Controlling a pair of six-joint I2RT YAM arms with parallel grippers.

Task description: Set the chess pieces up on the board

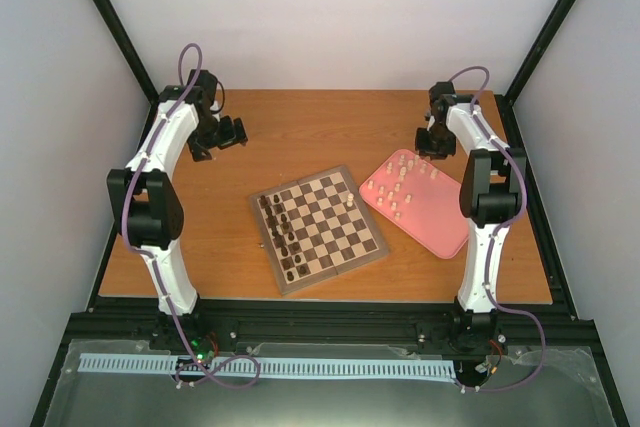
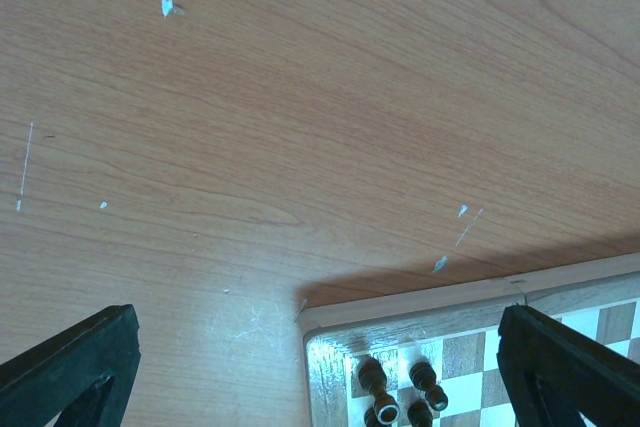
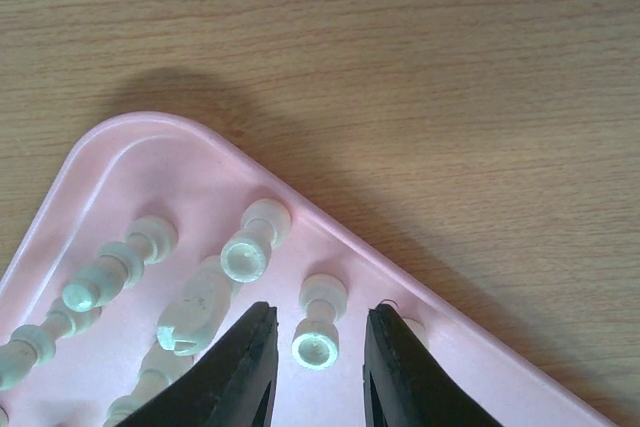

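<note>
The chessboard (image 1: 335, 257) has dark pieces (image 1: 283, 235) in rows along its left side and one white piece (image 1: 350, 199) on its right side. The pink tray (image 1: 440, 227) beside it holds several white pieces (image 3: 190, 312). My right gripper is over the tray's corner, fingers apart around a white piece (image 3: 320, 302) seen below them; whether it touches cannot be told. My left gripper stands open above the table, up and left of the board, nothing between its fingers.
Bare wooden table (image 1: 300, 127) lies behind the board and to its left. A dark frame and pale walls bound the table.
</note>
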